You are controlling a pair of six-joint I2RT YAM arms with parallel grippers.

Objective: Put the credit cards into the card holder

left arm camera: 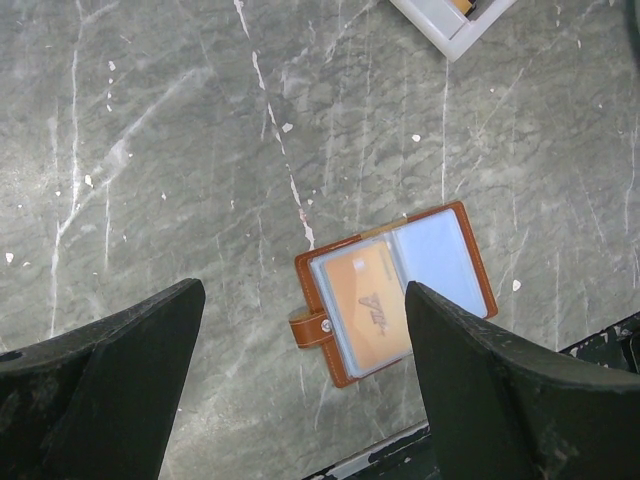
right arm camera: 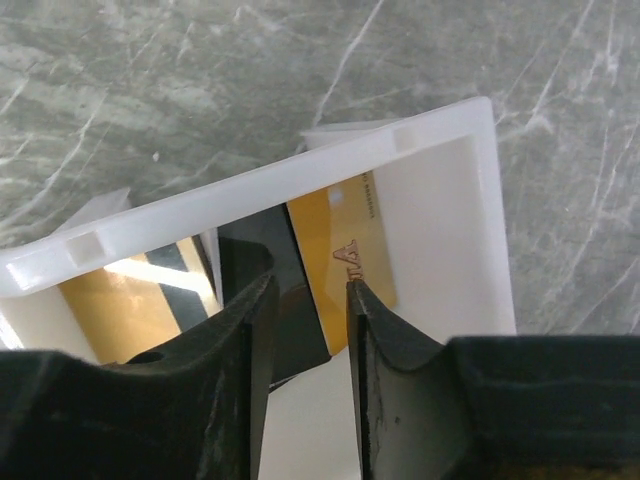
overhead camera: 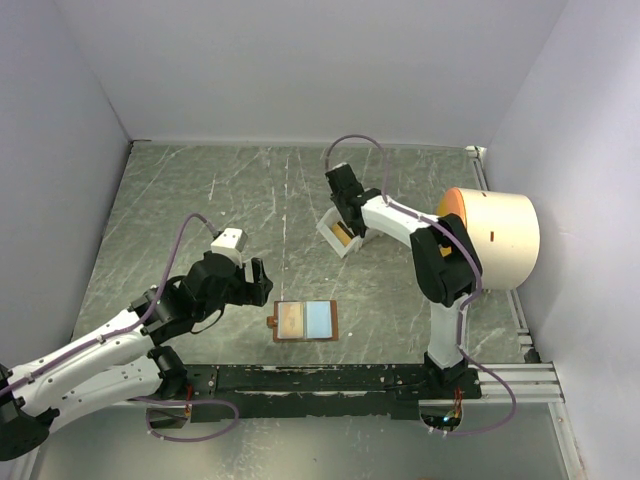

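Observation:
The brown card holder (left arm camera: 466,230) lies unfolded on the table. Behind its left clear window is an orange card (left arm camera: 365,290); the right window looks pale blue. In the right wrist view, a white tray (right arm camera: 420,230) holds a gold card (right arm camera: 345,240), a black card (right arm camera: 255,240) and, farther left, a gold-and-black card (right arm camera: 130,300). My right gripper is open over the tray, a narrow gap between its fingertips; the black card's edge and part of the gold one show in that gap. Above the table, left of the holder, my left gripper (overhead camera: 262,283) stands open and empty.
A large cream cylinder with an orange end (overhead camera: 500,235) stands at the right, behind my right arm. Bare grey marbled table (overhead camera: 190,220) stretches over the left and back. A dark rail (overhead camera: 300,377) runs along the front edge.

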